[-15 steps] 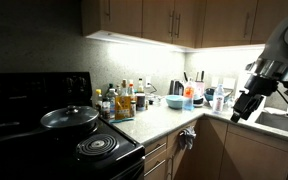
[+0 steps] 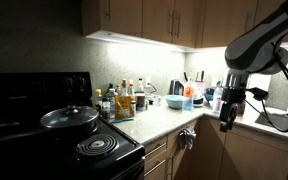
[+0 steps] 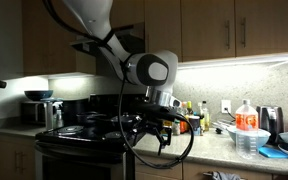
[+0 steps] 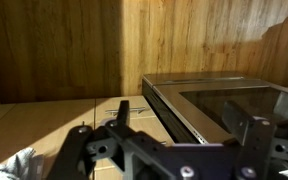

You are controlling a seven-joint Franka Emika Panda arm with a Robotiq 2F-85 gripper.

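In the first exterior view my gripper (image 2: 225, 125) points down in front of the lower cabinets, near the counter's edge. It stands open, and between its dark fingers in the wrist view nothing is held. Below it the wrist view shows drawer fronts (image 4: 124, 112), the oven door (image 4: 219, 105) and wooden floor (image 4: 104, 45). A whitish towel (image 4: 16, 166) appears at that view's lower left corner; it hangs at the cabinet front (image 2: 187, 137), right of the stove.
A lidded pan (image 2: 70, 117) sits on the black stove (image 2: 99, 146). Several bottles (image 2: 124, 101) crowd the counter beside it. Farther along are a turquoise bowl (image 2: 175, 101) and a clear orange-capped bottle (image 3: 246, 130). Part of the counter (image 2: 159, 122) is bare.
In the first exterior view the arm has swung left, away from the right edge. My gripper has come left and slightly lower in the picture. The kitchen items look unmoved.
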